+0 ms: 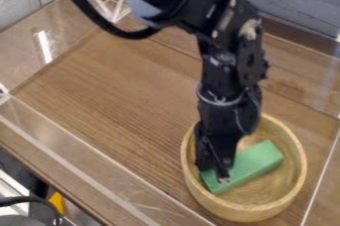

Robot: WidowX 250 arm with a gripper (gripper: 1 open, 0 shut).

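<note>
A tan round bowl sits at the lower right of the table, holding a green block that lies slanted across its floor. My black gripper reaches down into the bowl's left side, over the block's lower-left end. It looks shut; whether anything is between the fingertips is hard to see, as the wrist and fingers partly hide that end of the block.
The wooden table is clear to the left and behind. A clear plastic piece stands at the back left, and a pale wall runs along the back right.
</note>
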